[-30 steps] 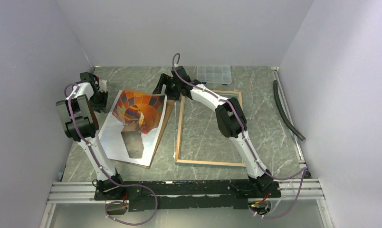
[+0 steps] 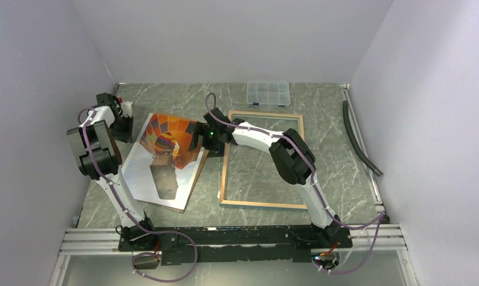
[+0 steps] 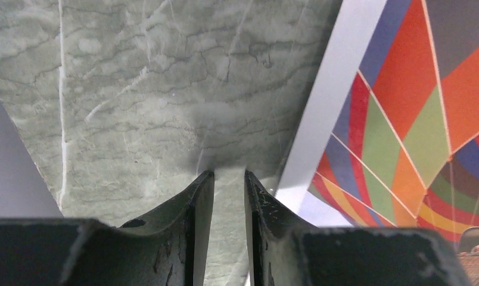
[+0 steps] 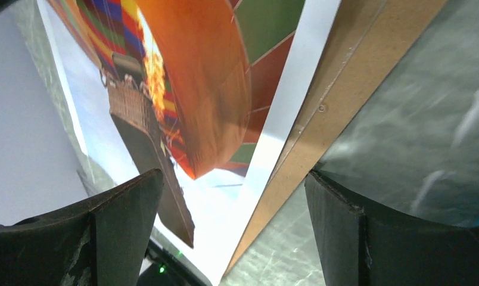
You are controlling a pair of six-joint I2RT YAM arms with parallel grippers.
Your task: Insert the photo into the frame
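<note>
The hot-air-balloon photo (image 2: 143, 179) lies at left on a brown backing board (image 4: 311, 134), whose edge shows along the photo's right side. To its right the empty wooden frame (image 2: 264, 205) lies flat. My right gripper is open low over the photo's right edge, one finger on the photo side and the other beyond the board. Whether the fingers touch either is unclear. Beside the photo's upper left edge, over bare table, my left gripper is open by a narrow gap, nothing between its fingers.
A clear compartment box (image 2: 268, 93) stands at the back. At right lies a dark tube (image 2: 357, 142) along the table edge, with a wall beyond. The left wall is close to my left arm. Table right of the frame is free.
My right gripper has come forward and left, from the board's upper right corner to its right edge. The photo and board have shifted slightly left. My left arm has moved slightly left.
</note>
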